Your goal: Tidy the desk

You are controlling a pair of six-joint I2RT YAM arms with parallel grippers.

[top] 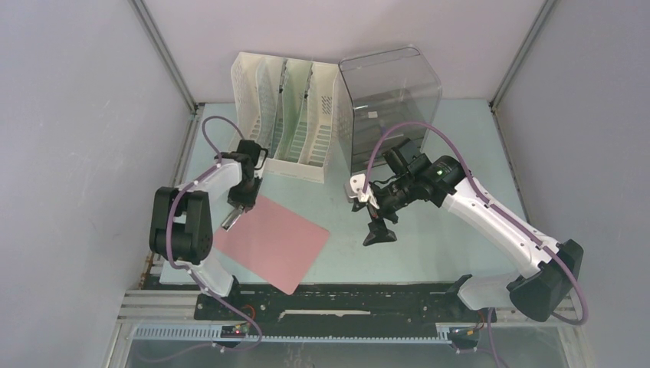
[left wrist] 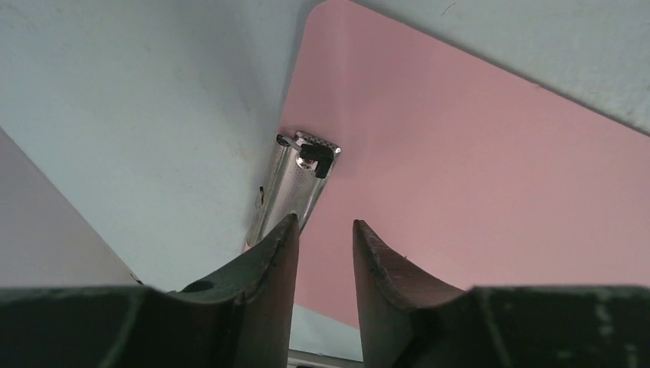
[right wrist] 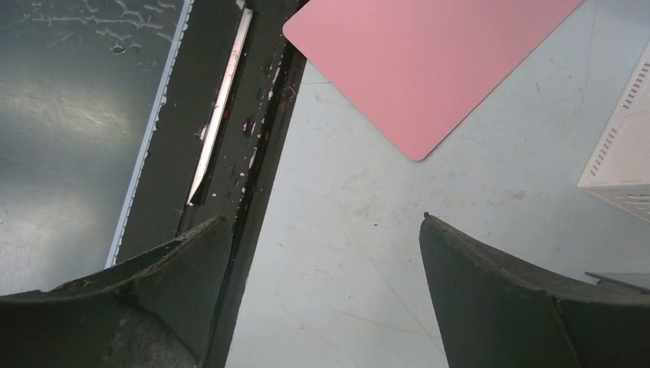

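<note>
A pink clipboard lies flat and askew on the desk, its silver metal clip at the left end. Over the clip end hangs my left gripper, part open. In the left wrist view the clip shows just beyond the left fingertip, and no object stands between the fingers. My right gripper is wide open and empty, above bare desk to the right of the clipboard. A white file rack with upright dividers, some holding thin sheets or boards, stands at the back.
A clear-fronted box stands right of the rack, partly behind the right arm. Dark rail and a white strip run along the desk's front edge. Desk surface at the right front is free.
</note>
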